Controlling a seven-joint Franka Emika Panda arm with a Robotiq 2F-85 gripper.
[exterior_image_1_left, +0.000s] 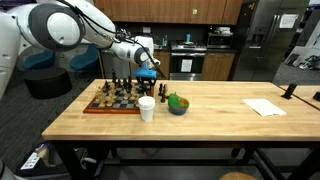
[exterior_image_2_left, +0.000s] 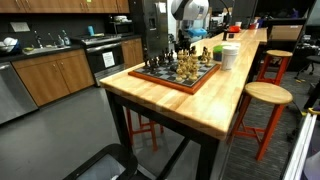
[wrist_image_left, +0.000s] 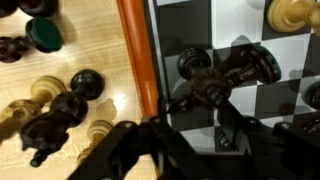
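Note:
The chessboard (exterior_image_1_left: 112, 110), brown-rimmed and crowded with dark and pale pieces, lies on the left of the wooden table. My gripper is over the board's edge in the wrist view, its dark fingertips apart. A dark chess piece (wrist_image_left: 210, 88) shows just ahead of the gap, and another dark piece (wrist_image_left: 262, 66) appears tipped beside it. Whether either touches a finger cannot be told. From outside, the arm's wrist (exterior_image_1_left: 146, 72) is low by the board's far right corner.
Several loose pieces, including a dark one with a green base (wrist_image_left: 44, 34), lie beside the board's rim. A white cup (exterior_image_1_left: 147, 108) and a bowl with green things (exterior_image_1_left: 178, 104) are to the right. Farther right, the table is mostly clear around white paper (exterior_image_1_left: 264, 106).

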